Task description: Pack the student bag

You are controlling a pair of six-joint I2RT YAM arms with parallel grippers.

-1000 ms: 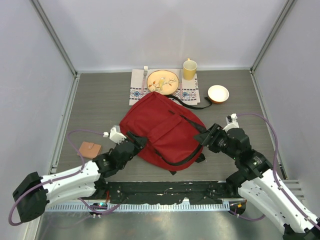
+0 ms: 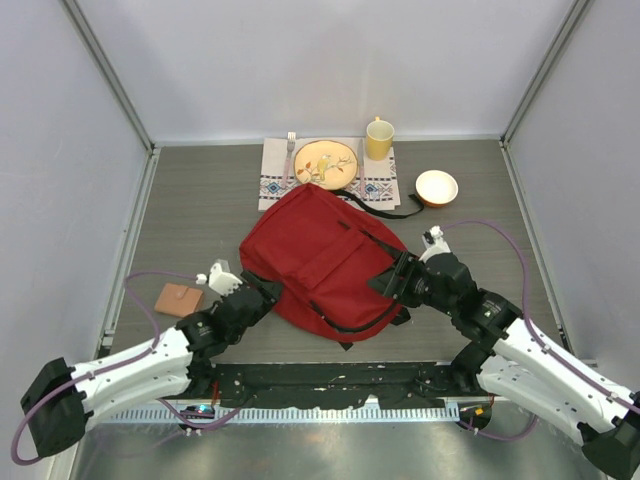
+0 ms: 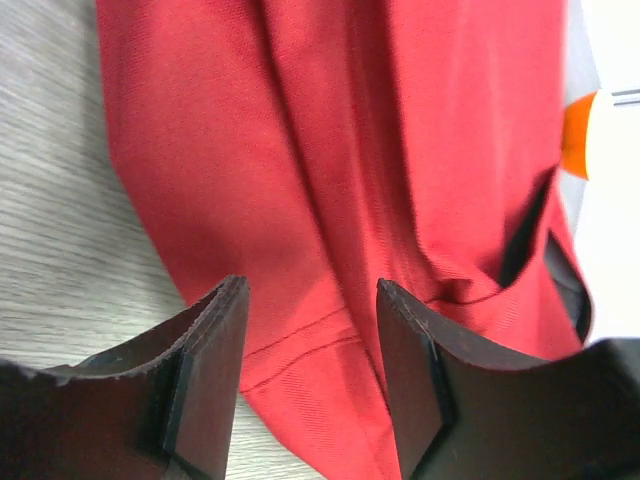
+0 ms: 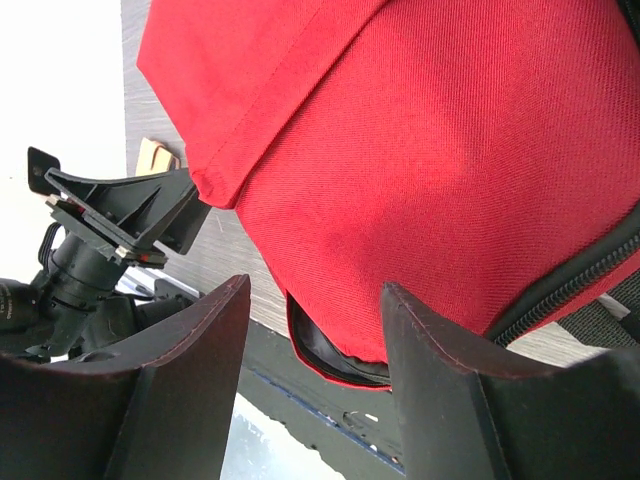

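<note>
A red backpack lies flat in the middle of the table, dark zippers showing on it. My left gripper is at the bag's lower left edge; in its wrist view, the red cloth lies around and beneath its part-open fingers, none clearly gripped. My right gripper is over the bag's right side, open above red fabric near a curved zipper.
A brown notebook-like item lies at left. Behind the bag are a placemat with plate, fork and knife, a yellow mug, and a bowl. Free table lies at both sides.
My left gripper has drawn back slightly toward the lower left. My right gripper has moved left, farther over the bag. The bag looks much the same.
</note>
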